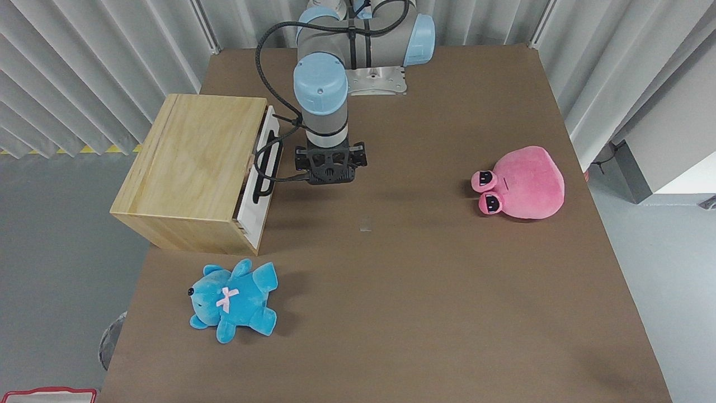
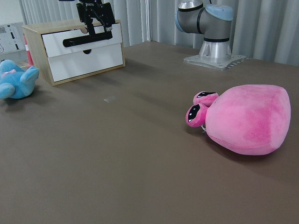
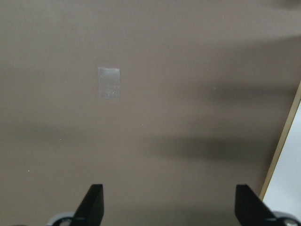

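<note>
My gripper hangs over the table just right of the wooden drawer cabinet (image 1: 188,154) in the front view; in the wrist view its two fingers stand wide apart with only table between them. The white drawer front (image 2: 84,63) with its black handle is nearly flush with the cabinet. A blue teddy bear (image 1: 238,302) lies below the cabinet in the front view. A pink plush toy (image 1: 520,184) lies on the right side of the table.
The middle and front of the brown table (image 1: 416,302) are clear. The robot base (image 2: 216,58) stands at the back. The cabinet edge shows at the right of the wrist view.
</note>
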